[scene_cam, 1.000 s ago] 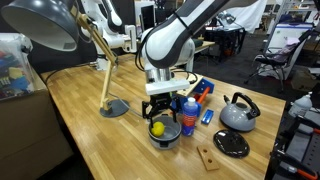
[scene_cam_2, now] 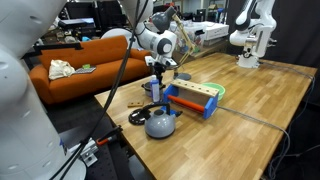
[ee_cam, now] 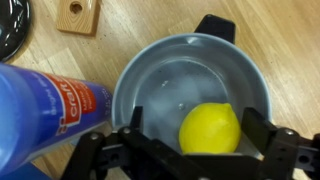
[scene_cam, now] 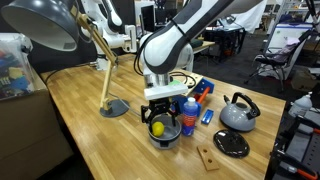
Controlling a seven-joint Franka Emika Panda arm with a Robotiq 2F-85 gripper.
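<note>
A yellow ball-like object (ee_cam: 210, 128) lies inside a grey pot (ee_cam: 150, 75) with a black handle. In the first exterior view the same pot (scene_cam: 171, 139) stands on the wooden table, the yellow object (scene_cam: 158, 129) showing at its left side. Over the pot hangs my gripper, its fingers wide apart to either side of the yellow object. It is open, and the object rests on the pot's floor rather than being held. The white arm (scene_cam: 163, 55) comes down from above. Part of the yellow object's lower edge is hidden in the wrist view.
Close beside the pot stands a blue bottle (scene_cam: 190, 115). A grey kettle (scene_cam: 239, 113), a black round plate (scene_cam: 231, 143) and a small wooden board (scene_cam: 207, 157) lie to the right. Behind is a blue rack (scene_cam_2: 192, 100). Left of the pot the table is clear, up to a lamp base (scene_cam: 115, 107).
My gripper has come down slightly toward the pot over the last second. The pot, the yellow object and the bottle look unmoved.
</note>
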